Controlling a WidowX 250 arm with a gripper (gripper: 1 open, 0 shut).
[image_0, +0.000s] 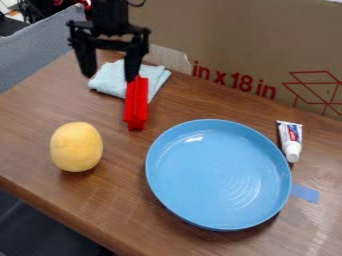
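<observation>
My black gripper (110, 62) hangs open at the upper left, its two fingers apart over the light blue folded cloth (107, 79). A red elongated object (136, 102) lies just below it, partly on or against the cloth. A yellow rounded object (76, 147) sits at the left of the table, and a blue plate (218, 175) lies at the right front. I cannot tell whether the fingers touch the cloth.
A white toothpaste tube (290, 141) lies right of the plate, near a small blue tape strip (305, 192). A cardboard box wall (261, 50) closes off the back. Bare wood (54, 110) is clear at the left.
</observation>
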